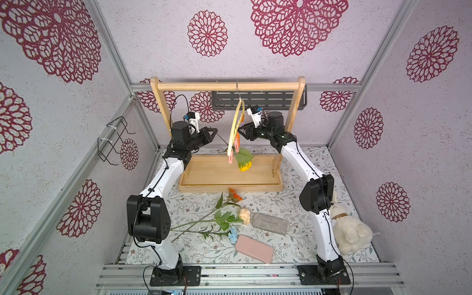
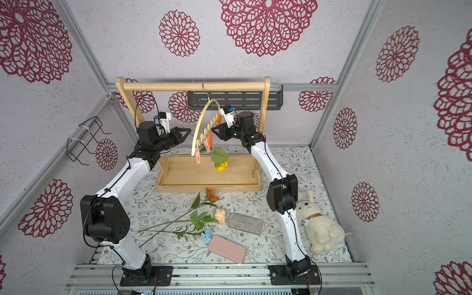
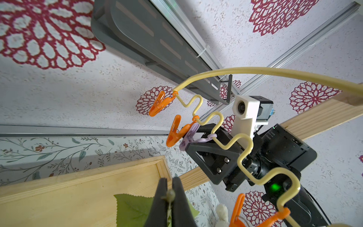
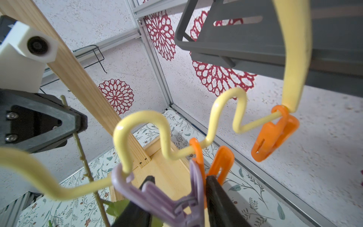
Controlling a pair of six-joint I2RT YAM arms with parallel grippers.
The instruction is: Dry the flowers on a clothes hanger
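Observation:
A yellow hanger [image 1: 231, 135] hangs from the wooden rail [image 1: 221, 86], turned nearly end-on, with orange clips [image 4: 272, 136] and pink clips [image 2: 198, 155]. My left gripper [image 1: 211, 131] is shut on a green flower stem [image 4: 81, 157]; the sunflower [image 1: 244, 165] hangs head-down below it, right of the gripper. My right gripper [image 1: 243, 130] is at the hanger's far side, its part-open fingers around a lilac clip [image 4: 166, 204]; whether they grip it is hard to tell.
A wooden tray base [image 1: 206, 188] lies below. Other flowers [image 1: 235, 195], grey [image 1: 269, 223] and pink cases [image 1: 254, 249] and a white plush toy [image 1: 351, 231] lie in front. A grey shelf [image 1: 258, 100] is behind.

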